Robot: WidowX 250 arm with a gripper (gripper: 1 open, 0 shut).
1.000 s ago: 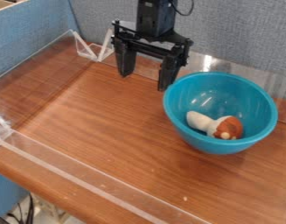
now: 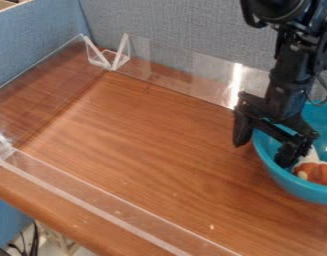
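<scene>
The black gripper (image 2: 266, 144) is at the right, over and partly down inside a turquoise bowl (image 2: 287, 182). Its fingers are apart, one near the bowl's left rim and one inside. An orange and white object (image 2: 317, 172) lies in the bowl beside the gripper, partly hidden by it; whether they touch is unclear.
The wooden tabletop (image 2: 139, 160) is bare across the left and middle. Clear plastic edging and white corner brackets (image 2: 107, 58) run along its sides, with grey and blue padded walls beyond.
The arm has swung from the top middle down to the right, reaching into the bowl. The bowl sits farther right, now partly out of view.
</scene>
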